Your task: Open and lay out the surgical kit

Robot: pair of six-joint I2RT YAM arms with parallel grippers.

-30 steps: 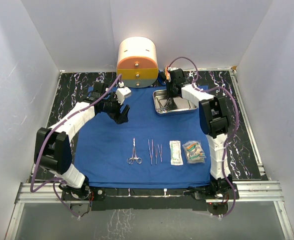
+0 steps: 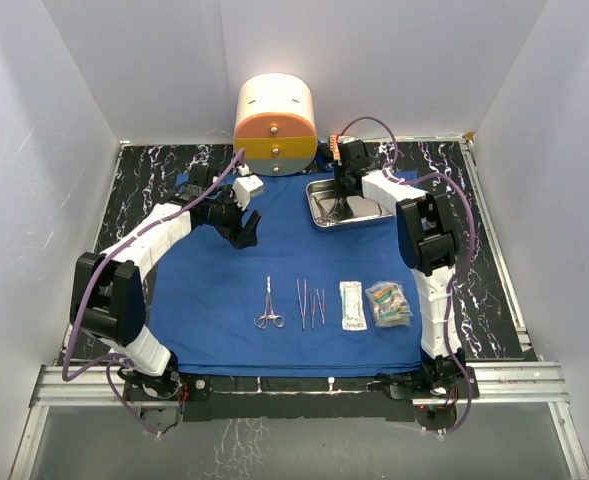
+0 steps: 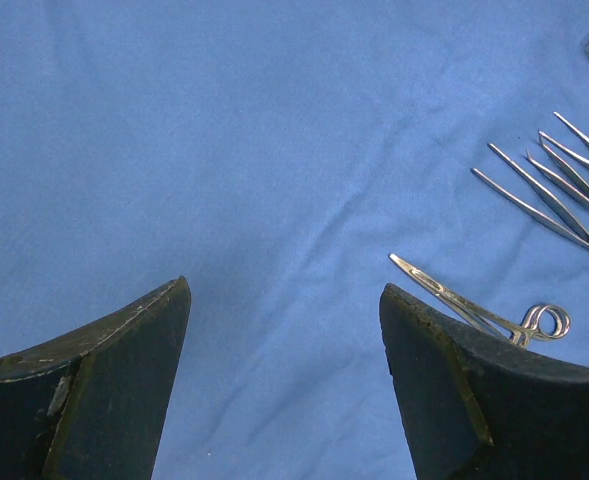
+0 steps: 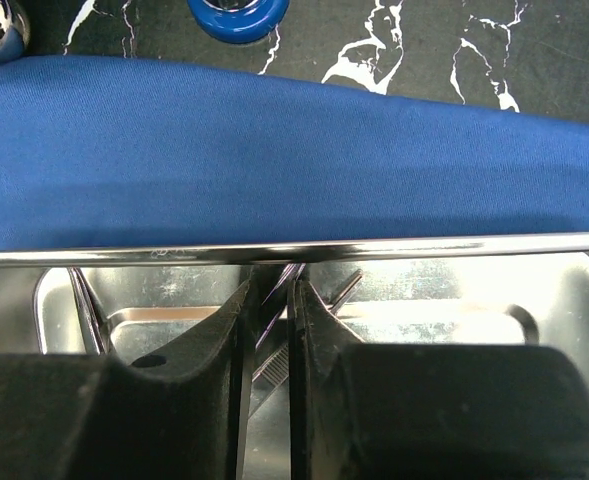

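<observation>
The metal tray (image 2: 324,226) lies at the back right of the blue cloth, with several metal instruments inside. My right gripper reaches down into it, its fingers part open with a narrow gap. A slim instrument with a ridged grip (image 4: 276,366) shows in and behind that gap; a firm hold is not visible. Another instrument (image 4: 87,310) leans at the tray's left end. Over the cloth's left half my left gripper stands open and empty. Ring-handled forceps (image 2: 268,306) and several tweezers (image 2: 312,304) lie in a row near the front.
A white packet (image 2: 352,306) and a clear bag of coloured items (image 2: 389,304) continue the front row to the right. Behind the cloth stands an orange and yellow drawer box (image 2: 274,122). The cloth's left part is bare.
My right gripper has shifted very slightly at the tray. The left arm and the items laid on the cloth have stayed put.
</observation>
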